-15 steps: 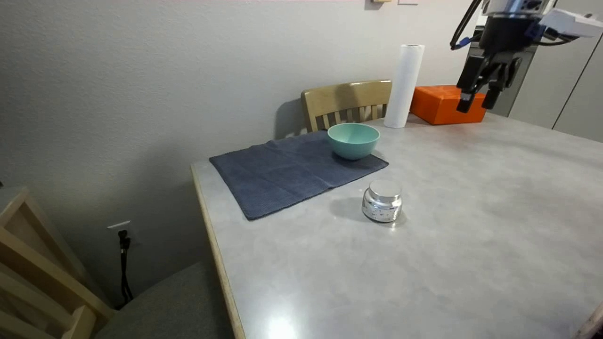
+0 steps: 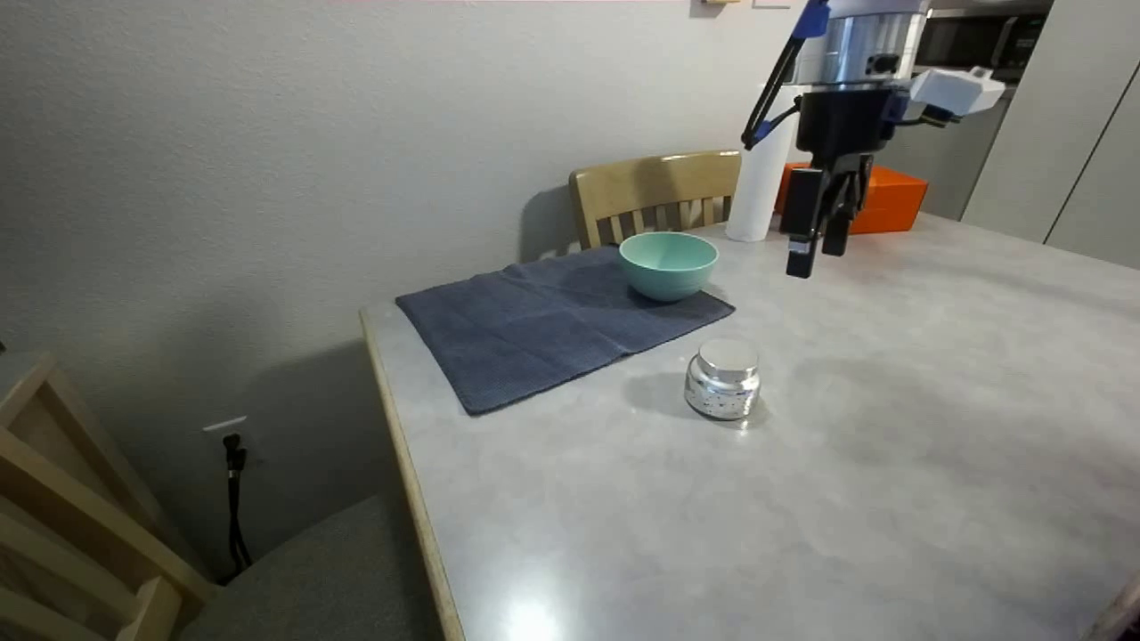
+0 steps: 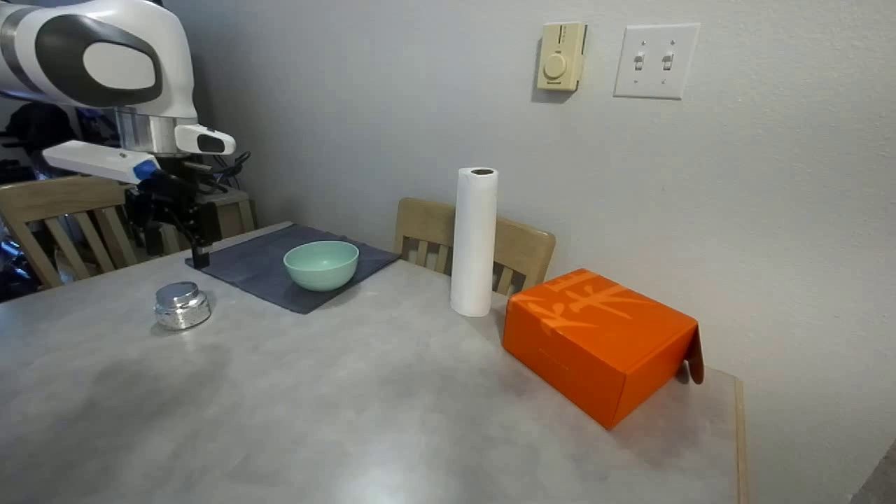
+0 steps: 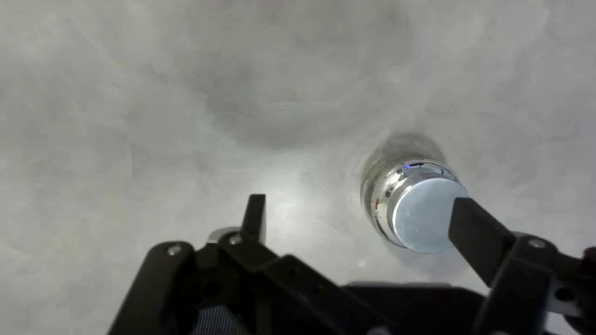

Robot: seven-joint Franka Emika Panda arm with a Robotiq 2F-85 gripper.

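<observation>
A small silver jar (image 2: 723, 381) with a flat lid stands upright on the grey table, clear of the cloth. My gripper (image 2: 818, 262) hangs above the tabletop, open and empty. Seen from the wrist, the jar (image 4: 427, 209) lies below and to the right, partly covered by the right finger (image 4: 477, 237), while bare table shows by the left finger (image 4: 255, 217). A mint green bowl (image 2: 668, 267) rests on a dark blue cloth (image 2: 545, 331) near the wall. In the second exterior view, the gripper (image 3: 176, 252) appears over the table beyond the jar (image 3: 181, 307).
A white paper roll (image 3: 474, 243) stands upright by the wall, with an orange box (image 3: 600, 336) beside it. Wooden chairs (image 2: 657, 187) stand behind the table edge. Much of the tabletop (image 3: 353, 395) in front is bare.
My gripper has moved left and lower in the first exterior view, away from the orange box and closer to the jar. Jar, bowl and cloth have stayed in place.
</observation>
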